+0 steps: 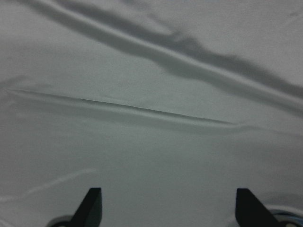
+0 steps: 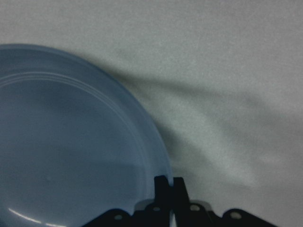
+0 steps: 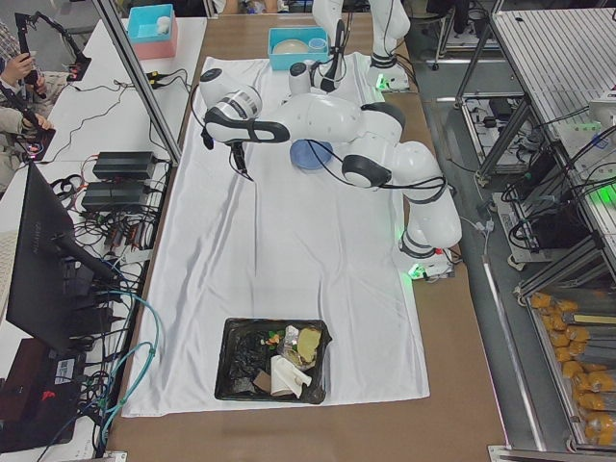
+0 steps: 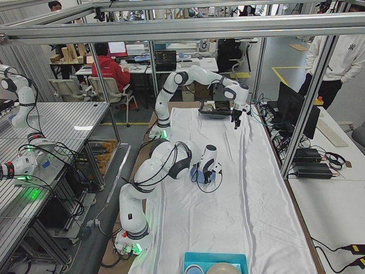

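Note:
A blue plate (image 2: 61, 132) lies on the white cloth; in the camera left view it is partly hidden behind the near arm. My right gripper is shut on the plate's rim at its edge, fingertips close together. My left gripper hangs open over bare, wrinkled cloth (image 1: 151, 151), nothing between its fingers.
A black tray (image 3: 241, 361) with mixed scraps sits at one end of the cloth. A turquoise bin (image 4: 239, 258) holding a cream plate and a cup stands at the other end. Metal frame posts and a monitor (image 3: 43, 269) border the table. The middle cloth is largely clear.

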